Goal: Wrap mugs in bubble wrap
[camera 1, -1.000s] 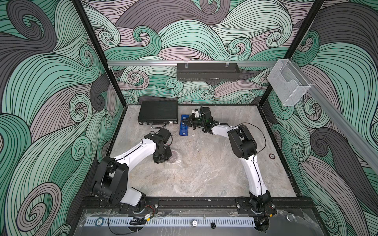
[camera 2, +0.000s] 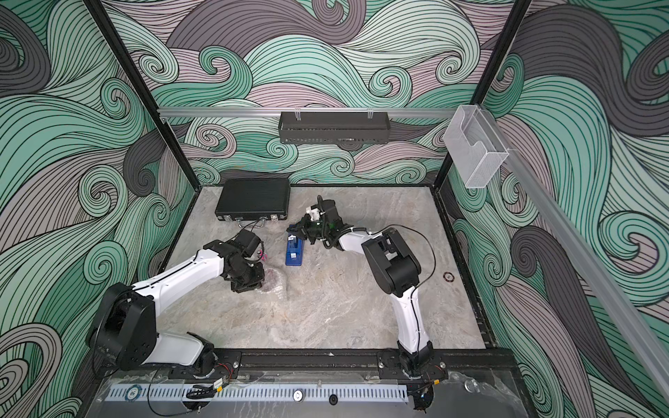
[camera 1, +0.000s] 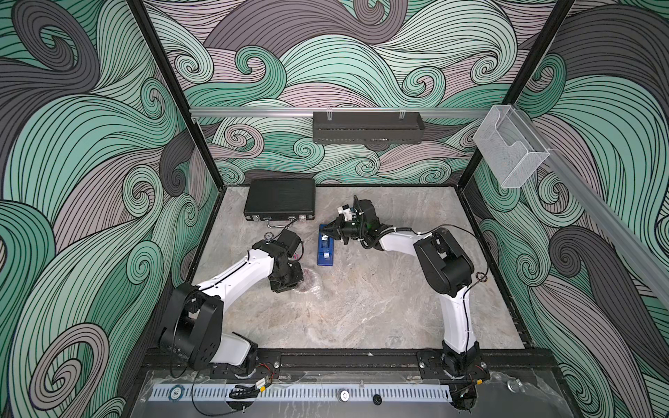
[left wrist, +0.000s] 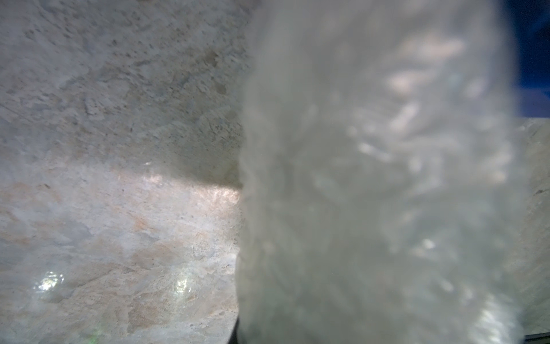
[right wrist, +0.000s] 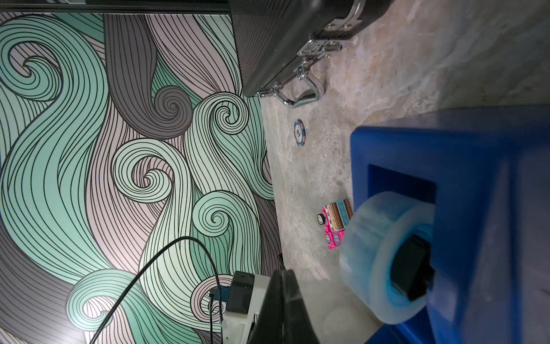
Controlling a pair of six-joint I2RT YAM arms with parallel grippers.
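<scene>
A clear bubble wrap bundle lies on the table at my left gripper, with a pinkish tint inside; no mug shows distinctly. The wrap fills the middle and right of the left wrist view, blurred and close, and that gripper is shut on it, its fingers mostly hidden. The blue tape dispenser stands right of the bundle. Over its far end is my right gripper, with fingers together and nothing visible between them. A clear tape roll sits in the dispenser, beside those fingers.
A black case stands at the back left, its handle facing forward. A poker chip and a small pink toy car lie left of the dispenser. The table's right half is mostly clear.
The dispenser has slid toward the table's front, and my right gripper has come forward with it. My left arm has shifted only slightly, staying at the wrap.
</scene>
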